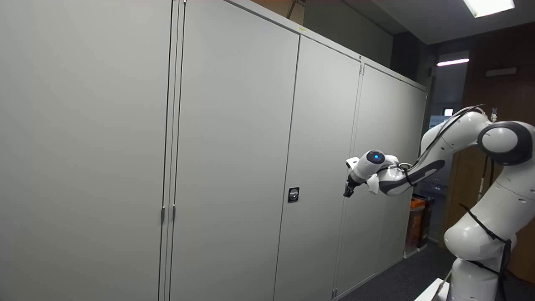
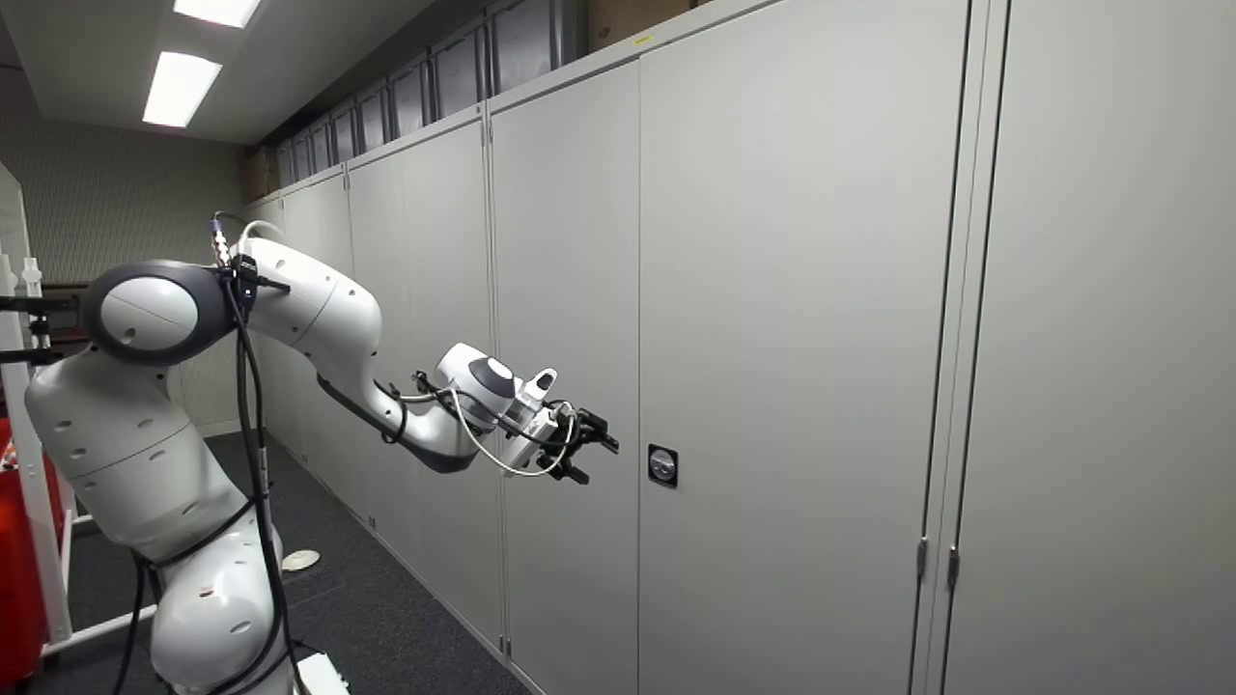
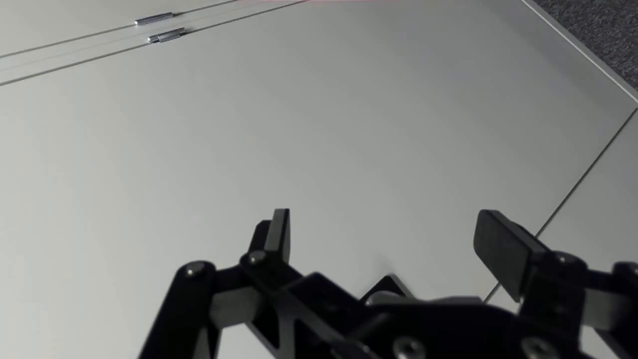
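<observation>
A tall grey cabinet door (image 1: 230,150) stands shut, flush with its neighbour (image 1: 321,125) along a dark vertical seam. Close to that seam is a round silver handle (image 2: 662,465) on a black square plate; exterior view 1 shows the same handle (image 1: 293,195). My gripper (image 2: 599,461) is open and empty, in front of the cabinet and apart from the handle. In the wrist view the gripper has its black fingers (image 3: 505,251) wide apart. Low between them, the handle (image 3: 386,293) is mostly hidden behind the gripper body.
Small metal hinges (image 3: 166,35) line the door's far edge. Dark carpet (image 2: 382,614) runs along the cabinet's foot. Orange-topped bins (image 1: 414,220) stand by the far end. Open space lies before the doors.
</observation>
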